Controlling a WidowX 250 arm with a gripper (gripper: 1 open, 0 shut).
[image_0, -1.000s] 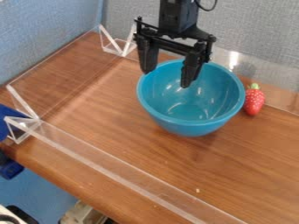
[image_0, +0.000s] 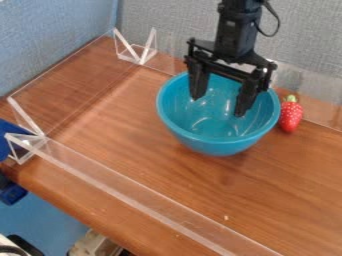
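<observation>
My black gripper (image_0: 222, 92) hangs over the teal bowl (image_0: 201, 135) with its fingers spread apart at the bowl's upper inside, and nothing shows between them. The bowl stands upright on the wooden table and looks empty where visible. A red strawberry (image_0: 290, 117) lies just right of the bowl, near the back.
Clear barriers with white brackets (image_0: 24, 143) edge the wooden table (image_0: 134, 170) along the left, front and back. A blue object (image_0: 7, 140) sits beyond the left edge. The table's left and front right are free.
My gripper has shifted to the right, farther over the bowl. The bowl and strawberry have not visibly moved.
</observation>
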